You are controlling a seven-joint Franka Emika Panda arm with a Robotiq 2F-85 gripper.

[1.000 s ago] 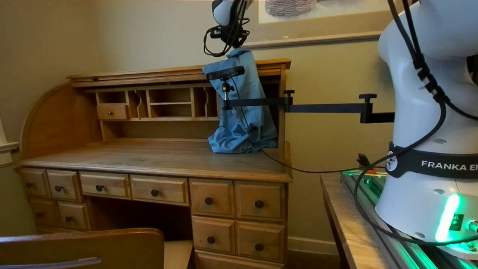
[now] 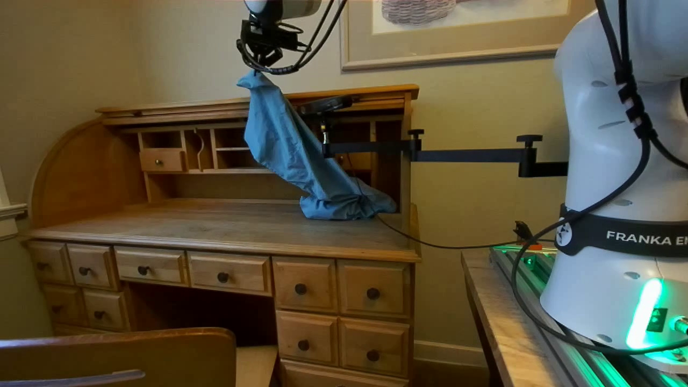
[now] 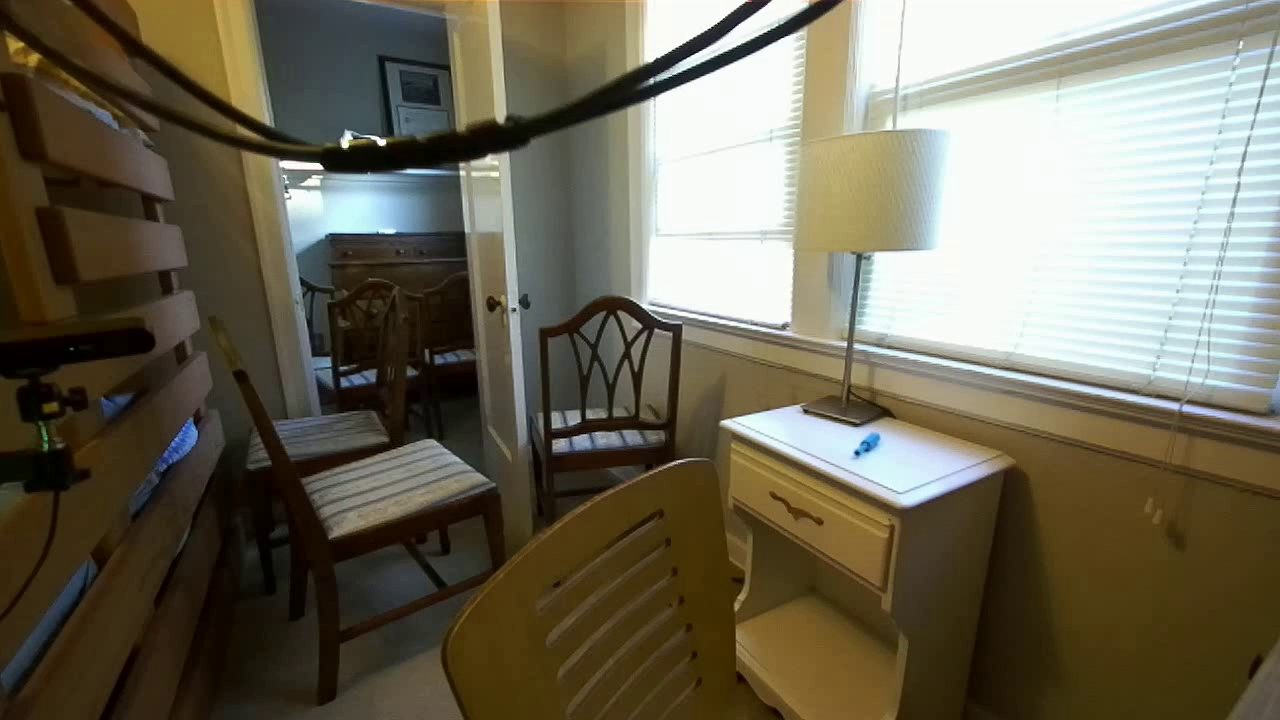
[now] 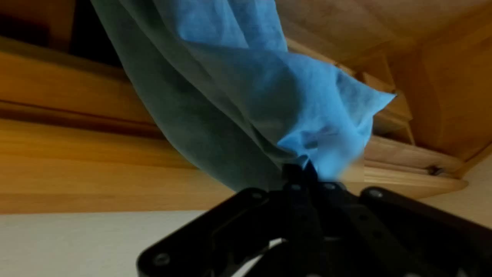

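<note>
A blue cloth [image 2: 281,138] stretches from my gripper [image 2: 256,68] high over the roll-top desk [image 2: 193,222] down to the right part of the desktop, where its lower end lies bunched. In the wrist view, the black fingers [image 4: 295,177] are shut with the pinched edge of the cloth [image 4: 258,92] between them. A pointed corner of fabric sticks out to the right of the fingertips. The cloth's far end is out of the wrist view, and my gripper hides the pinched bit itself.
A black camera [image 2: 325,105] on a horizontal bracket arm [image 2: 471,156] reaches in front of the desk's right side, close to the cloth. A thin cable [image 2: 445,247] runs beneath it. The desktop's left and middle are bare. A chair back [image 2: 116,361] stands in front.
My gripper has moved left in exterior view 1, drawing the cloth's upper end with it. The cloth now slants where it hung nearly upright; its lower end rests in about the same place.
</note>
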